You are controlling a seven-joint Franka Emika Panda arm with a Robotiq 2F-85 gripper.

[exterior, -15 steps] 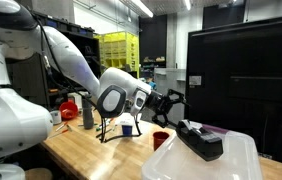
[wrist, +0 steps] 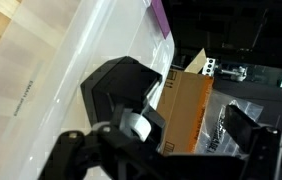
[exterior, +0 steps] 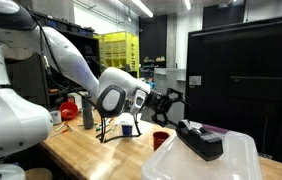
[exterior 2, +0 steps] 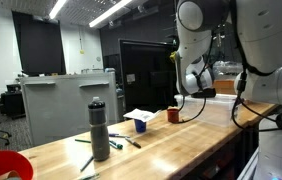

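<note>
My gripper (exterior: 173, 99) is open above the near-left side of a white plastic bin (exterior: 243, 143), with nothing held between its fingers. Below and to its right, a black blocky object (exterior: 203, 142) lies tilted at the bin. In the wrist view the same black object (wrist: 121, 84) sits ahead of the open gripper, a whitish rounded part showing on it. A red mug (exterior: 161, 139) stands on the wooden table just left of the bin; exterior view 2 shows this mug (exterior 2: 173, 115) too.
A blue cup (exterior 2: 140, 126), a black bottle (exterior 2: 99, 130) and a red bowl (exterior 2: 9, 163) stand farther along the table. Pens or tools lie scattered near the bottle. Bare tabletop (exterior 2: 171, 150) is free in front of the mugs. A cardboard box (wrist: 186, 105) appears in the wrist view.
</note>
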